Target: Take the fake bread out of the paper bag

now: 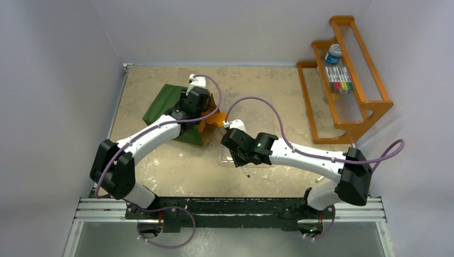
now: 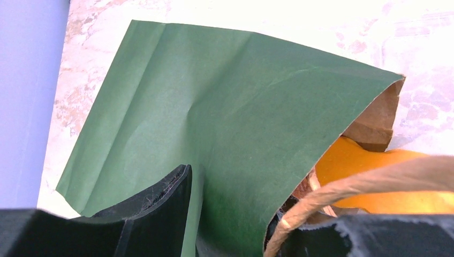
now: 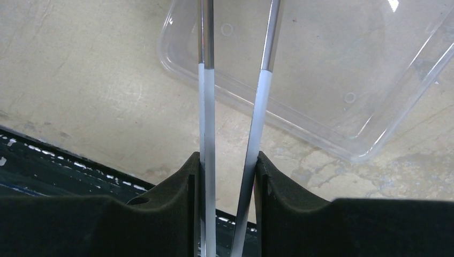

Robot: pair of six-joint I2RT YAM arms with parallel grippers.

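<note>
The green paper bag (image 1: 163,101) lies on the left of the table, its brown opening facing right, with a twisted paper handle (image 2: 375,176). Orange fake bread (image 1: 211,119) (image 2: 385,166) shows at the opening, partly out. My left gripper (image 1: 193,93) is shut on the bag near the opening, its fingers partly hidden by the paper. My right gripper (image 1: 235,152) is right of the bag over the clear tray, part open; two long straight tool pieces (image 3: 206,118) run between its fingers, and nothing orange is between them in the right wrist view.
A clear plastic tray (image 1: 251,104) lies in the middle, under my right arm. A wooden rack (image 1: 375,104) with markers and a jar stands at the right. The front left of the table is clear; a marker with a green end lies at the front right.
</note>
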